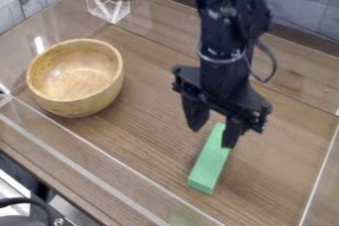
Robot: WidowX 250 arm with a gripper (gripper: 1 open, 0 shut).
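My gripper point(212, 121), black and open, hangs over the middle of the wooden table, above the far end of a flat green strip point(211, 169). The strip lies lengthwise toward the front, and nothing shows held between the fingers. A tan round bowl point(75, 83) sits on the left of the table.
The wooden table point(106, 146) is clear at front left and right. A white wire-like object point(107, 2) stands at the back left, and black cables lie at the lower left corner.
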